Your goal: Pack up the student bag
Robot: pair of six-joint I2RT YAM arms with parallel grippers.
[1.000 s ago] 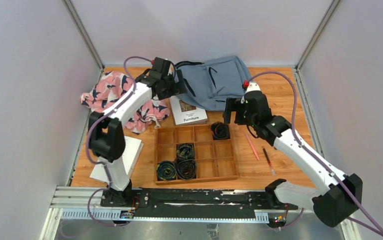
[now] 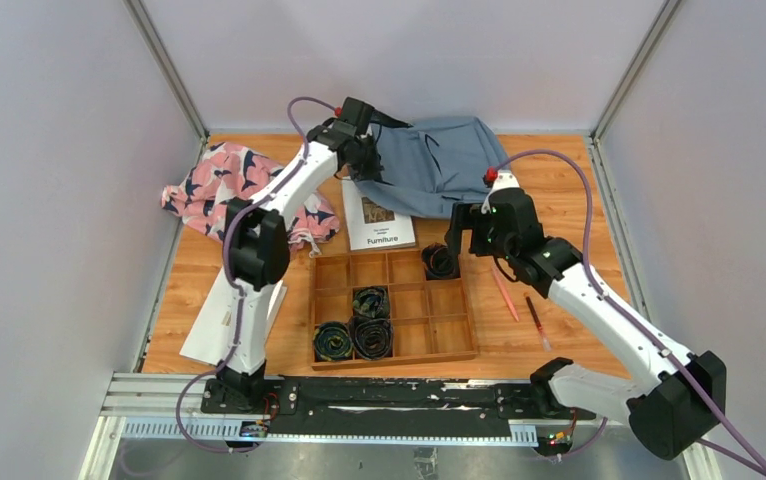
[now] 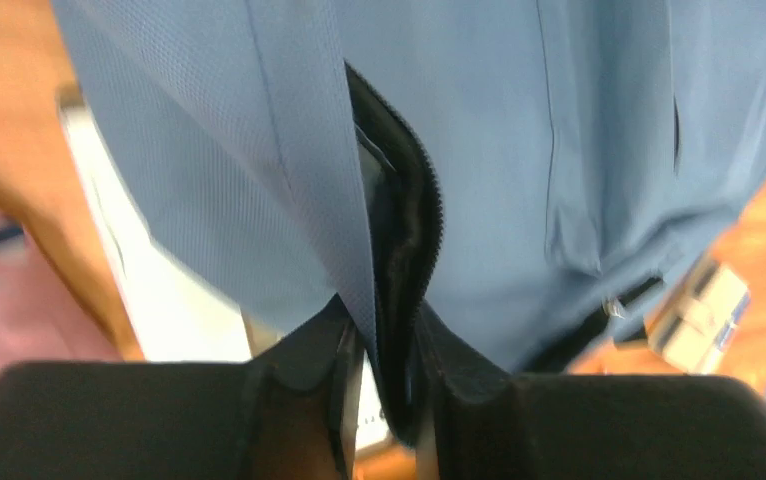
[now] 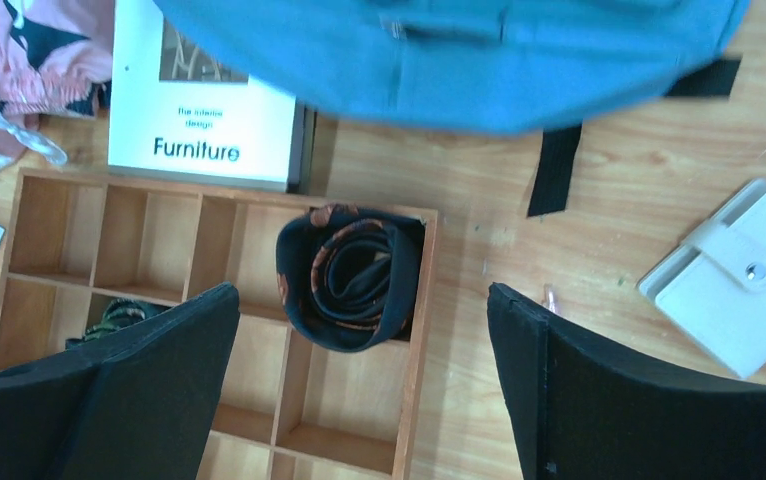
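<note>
The blue backpack (image 2: 439, 165) lies across the back of the table. My left gripper (image 2: 364, 150) is at its upper-left part; in the left wrist view a dark zipped edge or strap (image 3: 399, 220) runs down between its blurred fingers, and whether they grip it is unclear. My right gripper (image 2: 469, 230) stands open above the right end of the wooden organiser (image 4: 424, 300), over a rolled dark item (image 4: 349, 280). More rolls (image 2: 372, 337) sit in its compartments. The Furniture book (image 2: 379, 225) lies partly under the backpack.
A pink patterned drawstring bag (image 2: 209, 190) lies at left, white folders (image 2: 209, 320) at front left, pens (image 2: 504, 293) right of the organiser. The right wrist view shows a light wallet-like case (image 4: 719, 280) on the bare right side.
My left gripper has moved right and up onto the backpack's top edge, which has shifted slightly. My right arm has barely moved.
</note>
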